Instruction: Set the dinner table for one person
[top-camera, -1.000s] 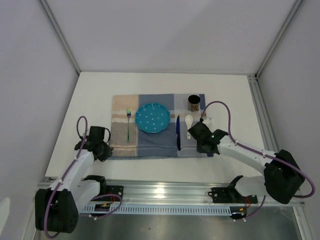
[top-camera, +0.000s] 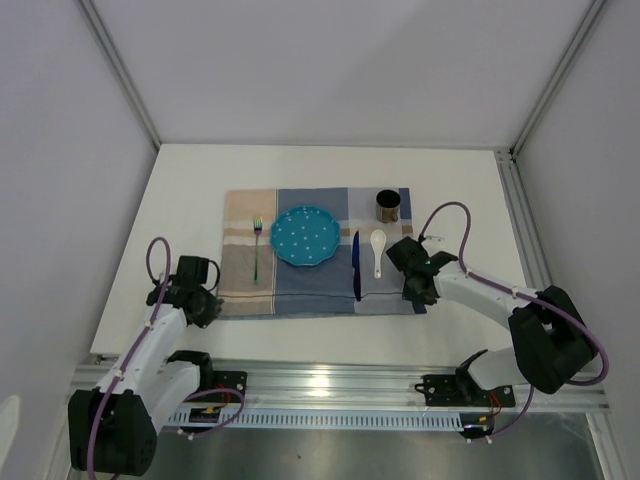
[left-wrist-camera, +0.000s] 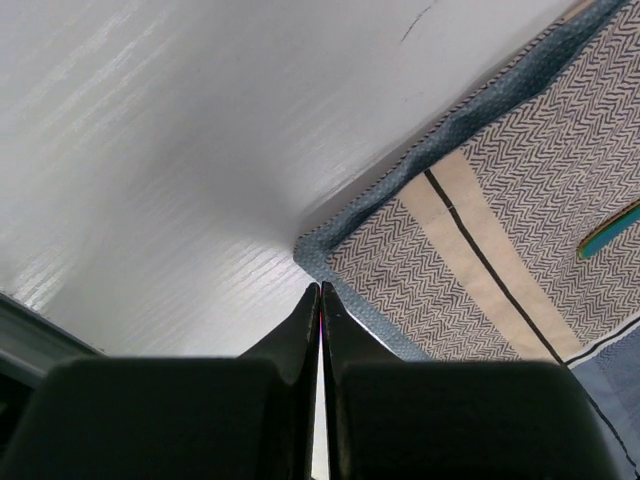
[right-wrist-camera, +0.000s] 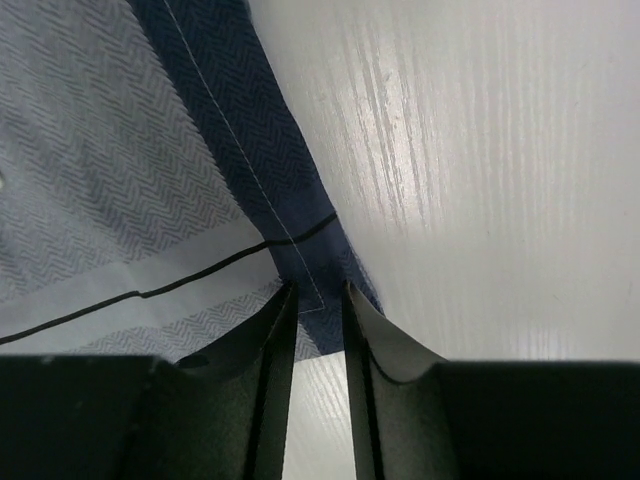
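Observation:
The striped cloth mat lies on the table, holding a blue dotted plate at its middle, a fork left of it, a dark blue knife and white spoon to its right, and a dark mug at upper right. My left gripper is shut at the mat's near left corner, nothing visible between its fingers. My right gripper is part open, low over the mat's near right corner, with cloth visible between and beyond its fingertips.
Bare white table surrounds the mat, widest at the right and left. A metal rail runs along the front edge, and walls stand at both sides and behind.
My right arm has moved rightward, toward the mat's right edge. The left arm has shifted slightly toward the front left, and the tableware appears unchanged.

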